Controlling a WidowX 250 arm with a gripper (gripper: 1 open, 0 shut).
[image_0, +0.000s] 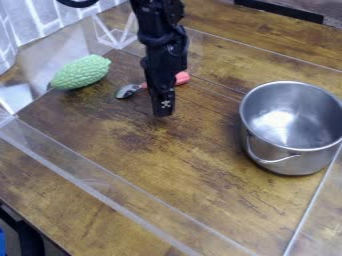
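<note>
My gripper (163, 100) hangs low over the wooden table at the upper middle, its fingers just in front of a spoon with a red handle (182, 77). The spoon's metal head (126, 92) shows to the left of the gripper, and part of the spoon is hidden behind it. Whether the fingers are open or shut is unclear.
A green corn-like object (79, 73) lies at the upper left. A steel pot (291, 122) stands on the right. The table's middle and front (160, 190) are clear, with clear plastic edging along the sides.
</note>
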